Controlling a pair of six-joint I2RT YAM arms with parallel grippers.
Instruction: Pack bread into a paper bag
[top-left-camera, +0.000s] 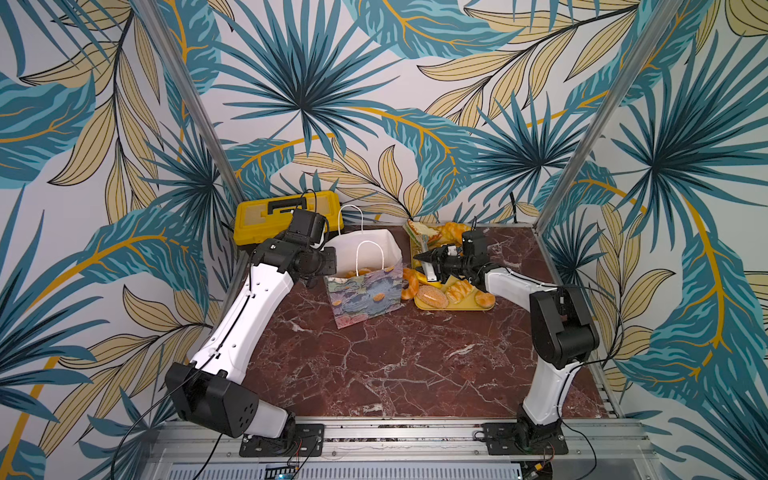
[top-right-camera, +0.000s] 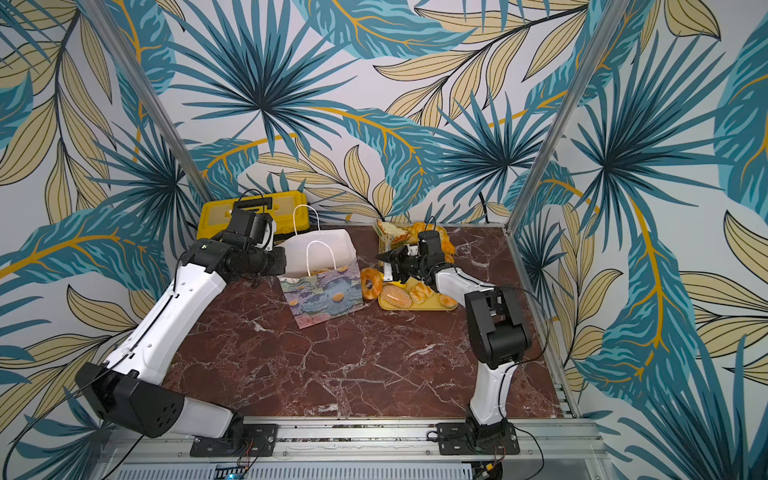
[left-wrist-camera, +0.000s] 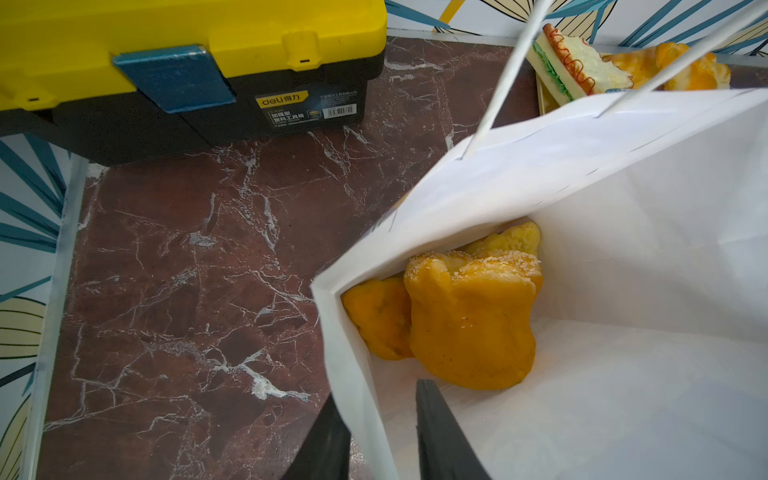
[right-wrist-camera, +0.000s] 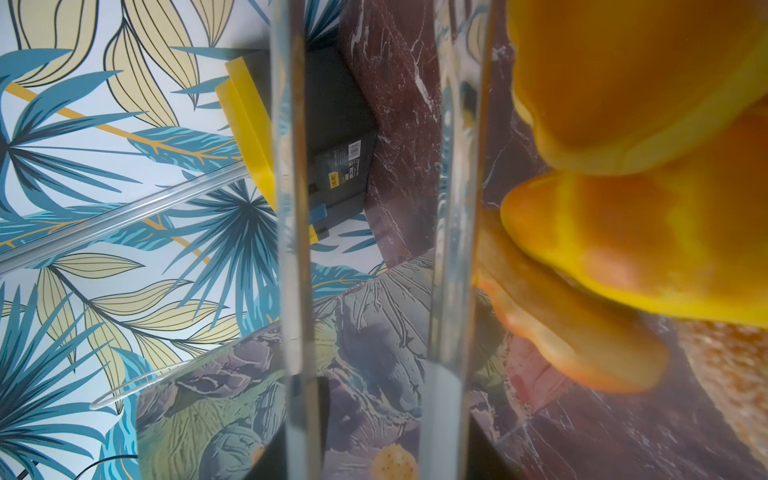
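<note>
The paper bag (top-left-camera: 364, 296) stands upright with its mouth open and a painted front; several bread pieces (left-wrist-camera: 472, 320) lie inside. At its left rim, my left gripper is open, fingers on either side of the white paper edge with gaps showing. My right gripper (top-left-camera: 440, 264) is around a pair of shiny metal tongs (right-wrist-camera: 452, 200), whose two arms stand apart with nothing between them. They hang over the bread right of the bag. Several bread pieces, including a long roll (top-left-camera: 432, 297), lie on a yellow tray (top-left-camera: 456, 309).
A yellow and black toolbox (left-wrist-camera: 192, 48) stands behind left of the bag. A sandwich (left-wrist-camera: 576, 64) and more bread lie at the back right. The front of the marble table (top-left-camera: 400, 368) is clear. Two white handles (top-left-camera: 369, 242) rise from the bag.
</note>
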